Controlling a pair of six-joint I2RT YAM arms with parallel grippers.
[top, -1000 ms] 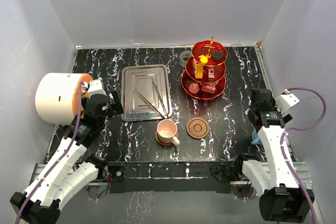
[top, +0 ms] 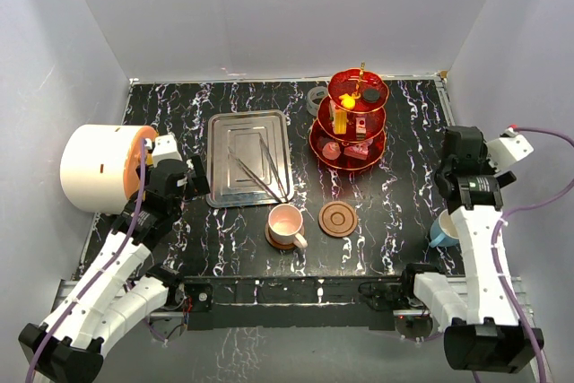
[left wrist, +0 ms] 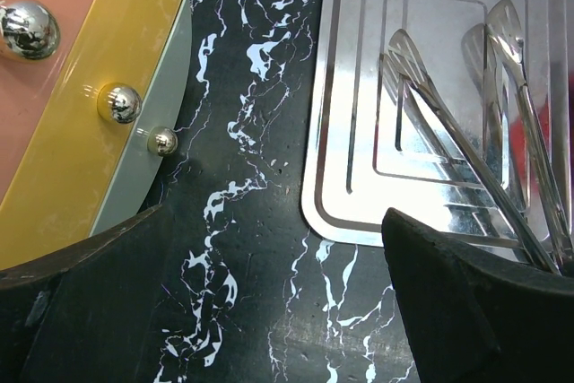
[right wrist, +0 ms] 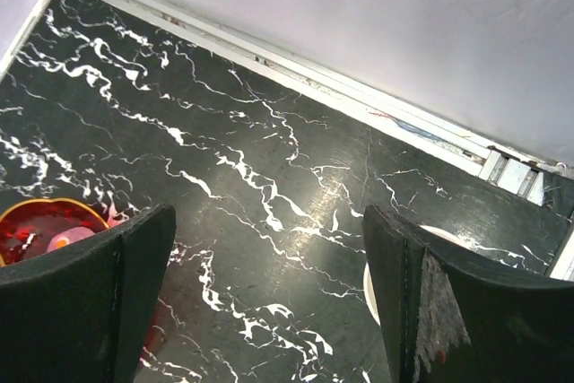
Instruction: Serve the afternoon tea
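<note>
A pink cup (top: 285, 221) stands on a brown coaster, and a bare brown coaster (top: 337, 219) lies to its right. The red three-tier stand (top: 348, 161) holds several small treats at the back. On the silver tray (top: 220, 154) rest metal tongs (left wrist: 466, 145). My left gripper is open and empty, between the round drum and the tray. A blue cup (top: 443, 230) at the right is partly covered by the right arm. My right gripper stands open above bare tabletop; a pale round rim (right wrist: 369, 291) shows beside its right finger.
At the left is a big cream drum (top: 94, 168) with an orange face, close to the left arm. A grey ring (top: 316, 99) lies behind the stand. Walls enclose the back and sides. Between the stand and the right arm the black marbled tabletop (top: 408, 159) is clear.
The right arm has moved toward the back and slightly right, uncovering more of the blue cup. Its purple cable has shifted too. The left arm and the tableware look unchanged.
</note>
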